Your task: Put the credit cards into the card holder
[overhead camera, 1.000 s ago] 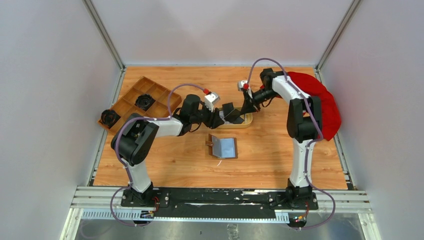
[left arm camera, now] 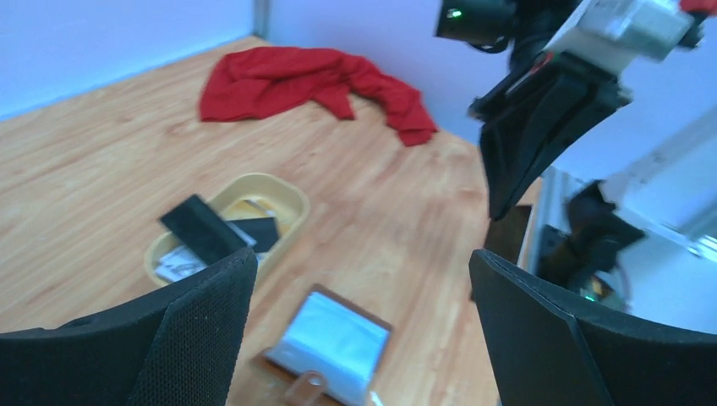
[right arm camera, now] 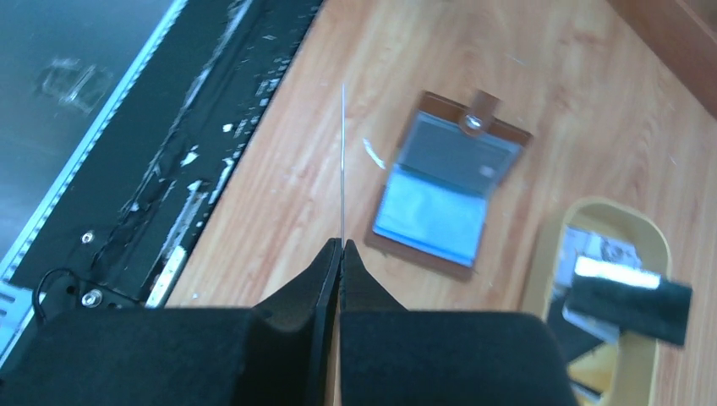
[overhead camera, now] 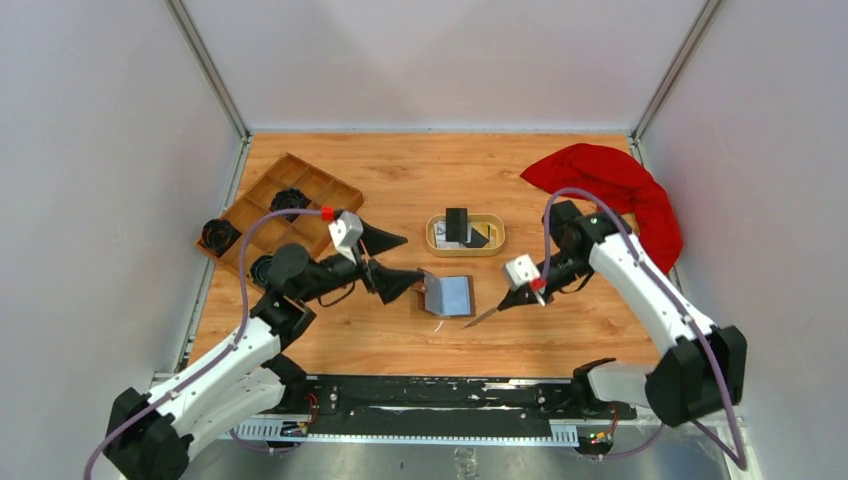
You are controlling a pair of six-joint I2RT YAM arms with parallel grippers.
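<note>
The card holder lies opened flat on the table, brown outside with pale blue sleeves and a strap with a snap on its flap. My left gripper is open just left of it and above the table, nothing between its fingers. On the holder's right, my right gripper is shut on a thin dark card, whose end juts toward the holder's front right. That card appears edge-on as a thin line in the right wrist view. More cards, including a black one, rest in the beige tray.
A wooden compartment box with black coils stands at the left. Red cloth is heaped at the back right. A small white strip lies in front of the holder. Free wood surrounds the holder.
Both arms have come away from the tray toward the front. The right one brought its card up and forward beside the holder; the left gripper, now spread wide, moved to the holder's left.
</note>
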